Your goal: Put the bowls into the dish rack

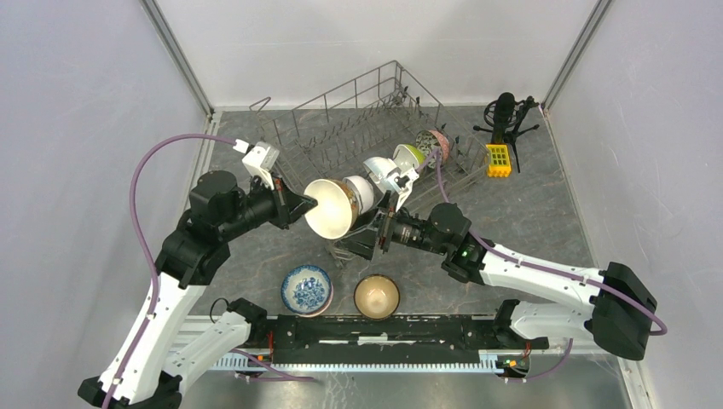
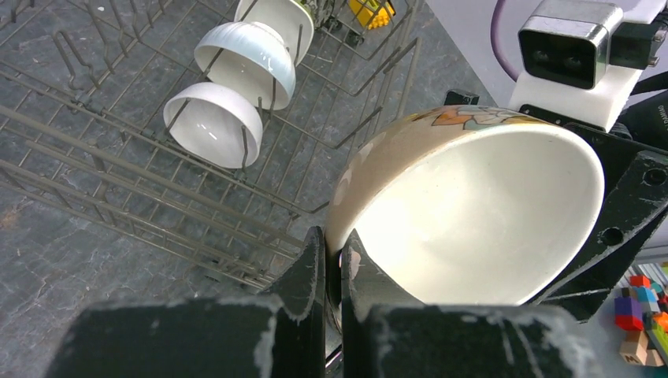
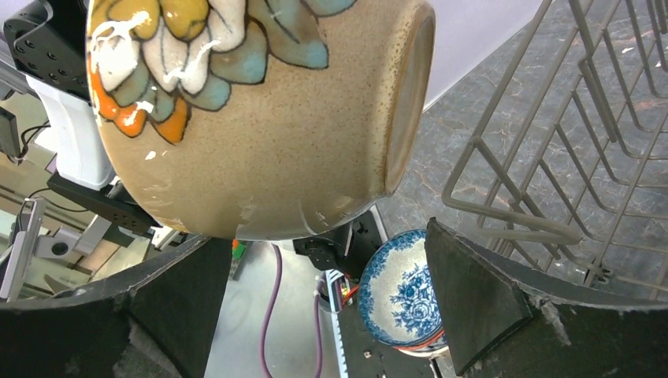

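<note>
A beige flowered bowl (image 1: 331,207) (image 2: 473,216) (image 3: 244,134) hangs on its side, my left gripper (image 1: 309,201) shut on its rim. My right gripper (image 1: 358,234) stands open beside and below that bowl in the right wrist view, nothing visible between its fingers. White and other bowls (image 2: 213,130) stand tilted in the dish rack (image 1: 332,136). A blue-patterned bowl (image 1: 306,288) (image 3: 402,291), with another under it, and a tan bowl (image 1: 376,296) rest on the counter at the front.
A yellow caddy (image 1: 499,160) and a black object (image 1: 505,115) stand right of the rack. Bare counter (image 1: 537,221) shows at the right. Walls bound both sides.
</note>
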